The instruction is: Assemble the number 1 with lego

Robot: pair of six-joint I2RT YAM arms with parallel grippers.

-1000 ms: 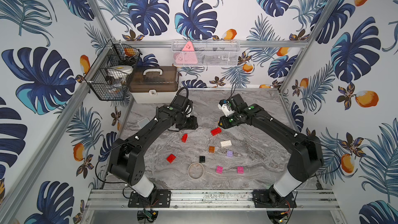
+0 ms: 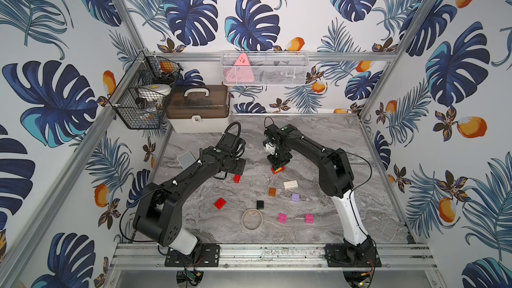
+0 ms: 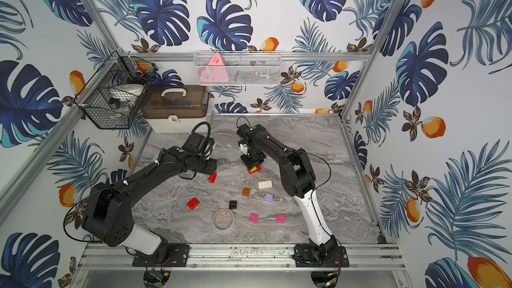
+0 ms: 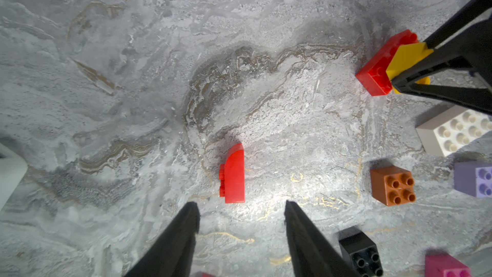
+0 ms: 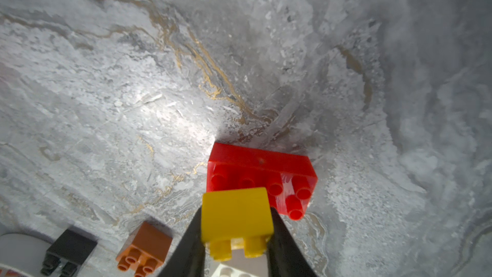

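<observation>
My right gripper is shut on a yellow brick, held low over a long red brick; in the left wrist view the yellow brick (image 4: 407,59) overlaps the red brick (image 4: 374,71), and whether they touch I cannot tell. A small red curved brick (image 4: 234,177) lies on its side below my left gripper, whose fingers stand apart with nothing between them. Another red brick (image 2: 220,203) lies at the front left.
White (image 4: 451,130), orange (image 4: 389,187), lilac (image 4: 471,179), black (image 2: 260,204) and pink (image 2: 308,218) bricks lie at centre front, near a round ring (image 2: 242,218). A lidded box (image 2: 197,117) stands at back left; the back right is clear.
My right arm has swung left and lowered the yellow brick over the long red brick. My left arm has shifted a little left.
</observation>
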